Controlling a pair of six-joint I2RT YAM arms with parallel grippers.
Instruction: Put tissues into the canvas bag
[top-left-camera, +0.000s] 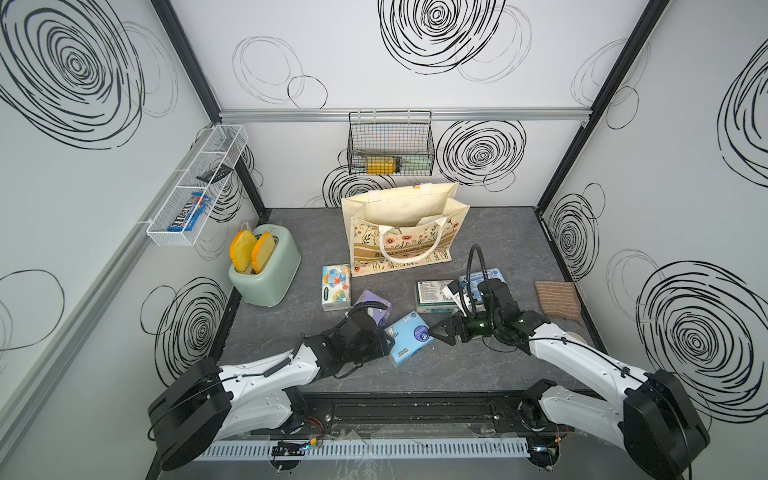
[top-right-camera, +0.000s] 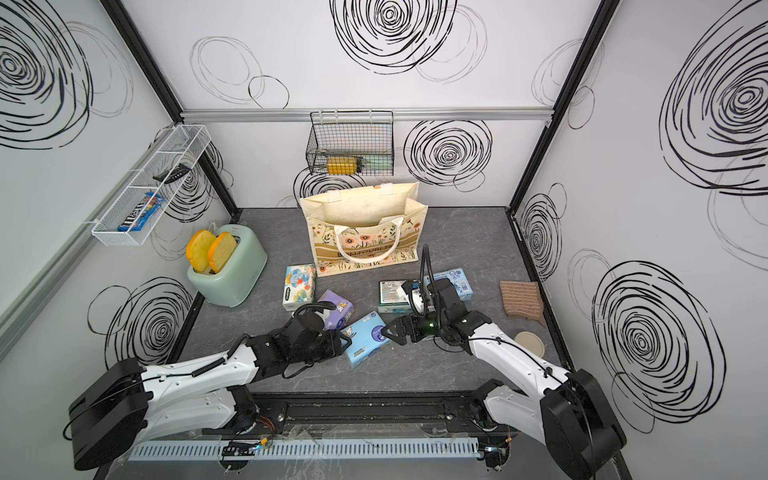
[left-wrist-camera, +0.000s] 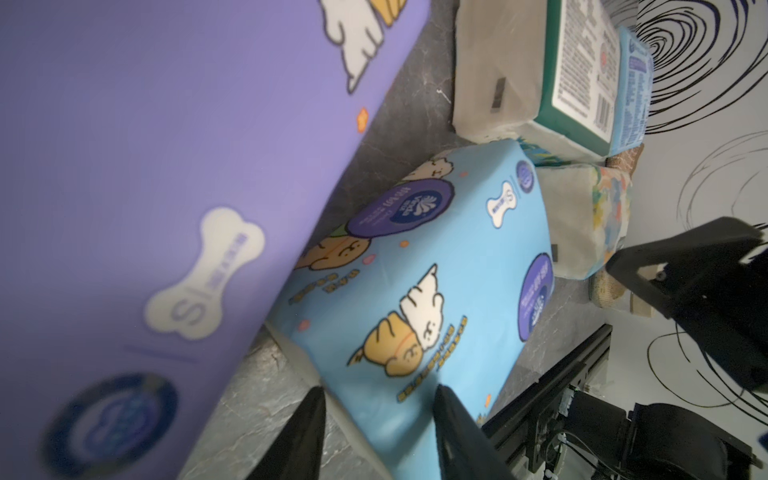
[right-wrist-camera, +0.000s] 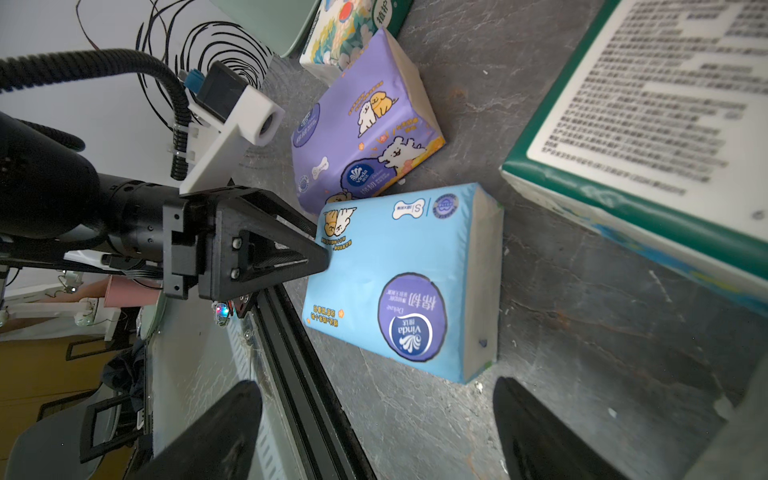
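The floral canvas bag stands open at the back centre. A purple tissue pack lies front left of it, beside a light blue pack. My left gripper is low at these two packs, close over the blue one; in the left wrist view the purple pack fills the left side. Whether this gripper is open or shut is hard to make out. My right gripper hangs open right of the blue pack, nothing visible between its fingers.
A floral pack stands left of the bag. Green-edged and blue packs lie right. A mint-green toaster with two yellow toast slices is at left; a brown mat at right.
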